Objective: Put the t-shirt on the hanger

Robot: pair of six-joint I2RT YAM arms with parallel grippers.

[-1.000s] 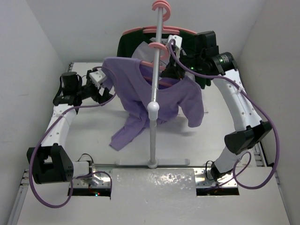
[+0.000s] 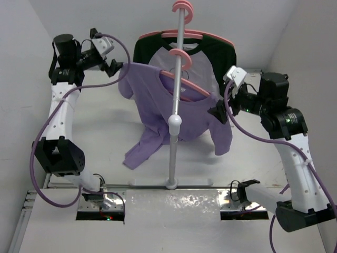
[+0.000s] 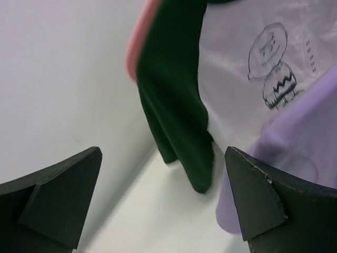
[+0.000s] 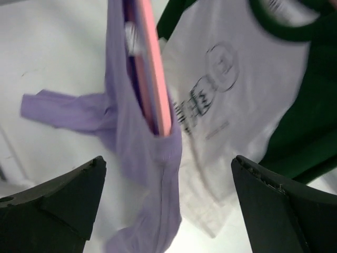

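The purple t-shirt (image 2: 152, 110) hangs on a pink hanger (image 2: 192, 87) on the rail, draped over both hanger ends, one sleeve trailing down. My left gripper (image 2: 108, 67) is open just off the shirt's left shoulder; in the left wrist view purple fabric (image 3: 305, 132) sits behind its right finger. My right gripper (image 2: 226, 110) is open beside the right shoulder; in the right wrist view the hanger (image 4: 155, 74) runs into the purple neckline above the empty fingers.
A green and white raglan shirt (image 2: 218, 58) hangs behind on another pink hanger. The vertical grey rail (image 2: 172, 158) stands between the arms. Side walls bound the workspace; the floor around the rail is clear.
My left arm has risen to shoulder height of the shirt. My right gripper has moved down and right, away from the hanger's middle, and now stands open at the right shoulder.
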